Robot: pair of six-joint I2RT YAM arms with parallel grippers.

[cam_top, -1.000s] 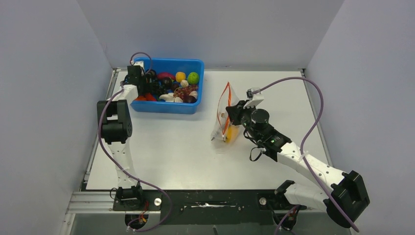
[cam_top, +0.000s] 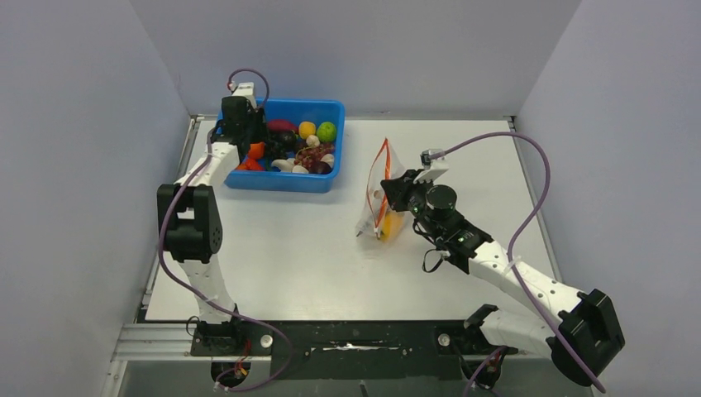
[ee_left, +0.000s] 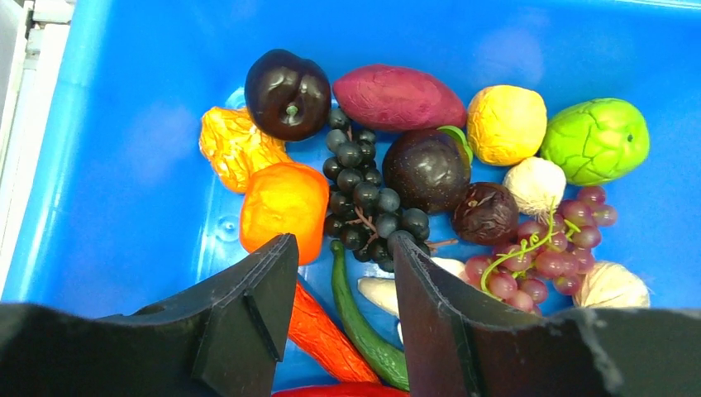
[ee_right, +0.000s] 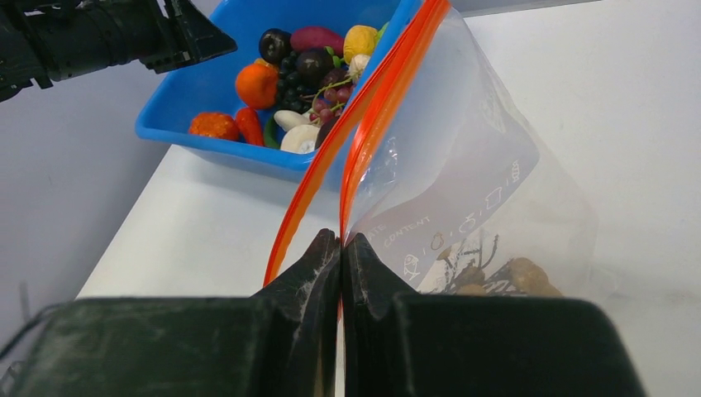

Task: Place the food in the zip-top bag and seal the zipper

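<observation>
My right gripper (cam_top: 392, 192) is shut on the rim of the clear zip top bag (cam_top: 369, 217). Its orange zipper strips (ee_right: 380, 112) rise from the pinched spot and part into a loop; the bag's mouth gapes. A yellow item (cam_top: 386, 229) shows low at the bag. Over the blue bin hangs my left gripper, its fingers (ee_left: 277, 256) apart, with nothing visible between the tips. Beneath them lie black grapes (ee_left: 364, 194), an orange pepper (ee_left: 283, 207), a green pepper (ee_left: 364, 331) and a red-orange carrot-like piece (ee_left: 326, 335).
The blue bin (cam_top: 281, 184) stands at the back left, its walls around the food. Toward its right side are a yellow item (ee_left: 506, 124), a green one (ee_left: 595, 141) and red grapes (ee_left: 550, 260). The white table (cam_top: 298, 256) between bin and bag is bare.
Over the bin, my left gripper shifted slightly right and toward the back, with the forearm turning. The right arm and the bag stay almost where they were.
</observation>
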